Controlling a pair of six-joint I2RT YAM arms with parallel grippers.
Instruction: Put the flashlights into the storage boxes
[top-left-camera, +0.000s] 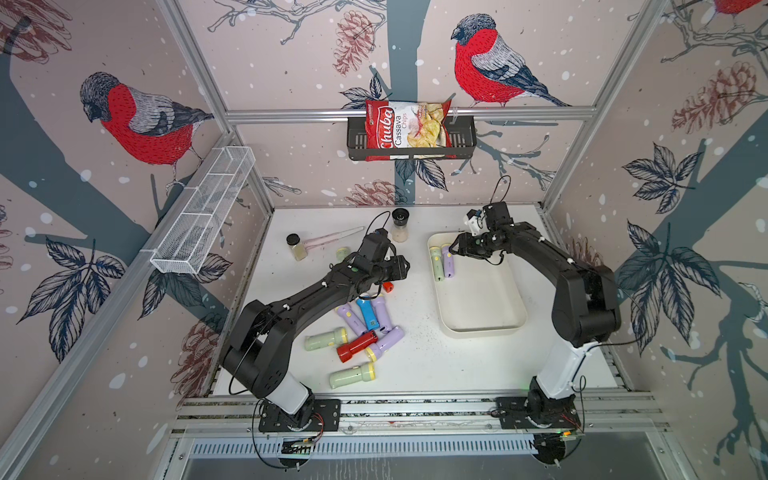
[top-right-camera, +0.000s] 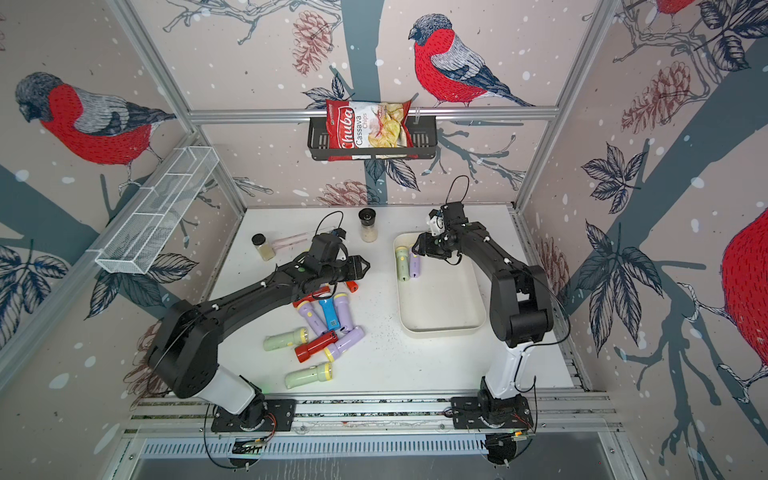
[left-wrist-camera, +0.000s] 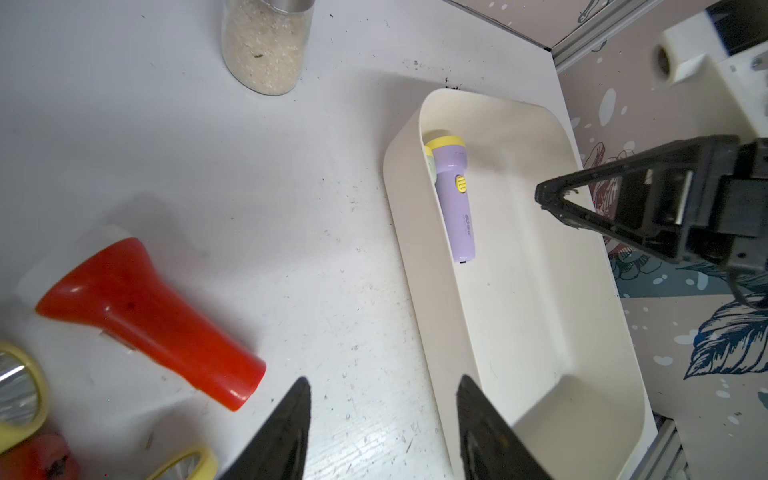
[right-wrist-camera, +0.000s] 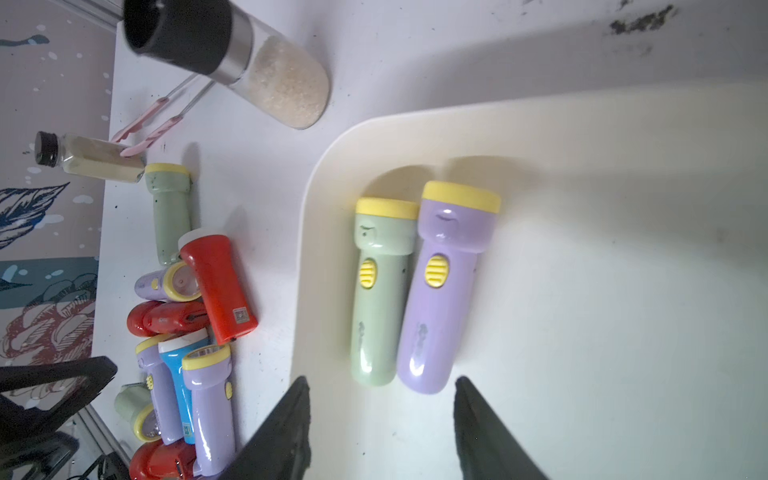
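A green flashlight (right-wrist-camera: 380, 296) and a purple flashlight (right-wrist-camera: 444, 296) lie side by side along the left wall of the cream storage box (top-left-camera: 482, 329), at its far end. My right gripper hovers above the box, open and empty, its fingers (right-wrist-camera: 280, 436) clear of both flashlights. My left gripper is open too, above the table between the loose flashlights and the box. A red flashlight (left-wrist-camera: 160, 320) lies to its left in the left wrist view. Further loose ones include a blue flashlight (top-left-camera: 367, 313), a red one and several green and purple ones.
A salt grinder (top-left-camera: 400, 225) stands at the back, left of the box. Another bottle (top-left-camera: 297, 246) and pink tongs (top-left-camera: 334, 237) lie back left. Bare table separates the pile from the box; the box's right and front parts are empty.
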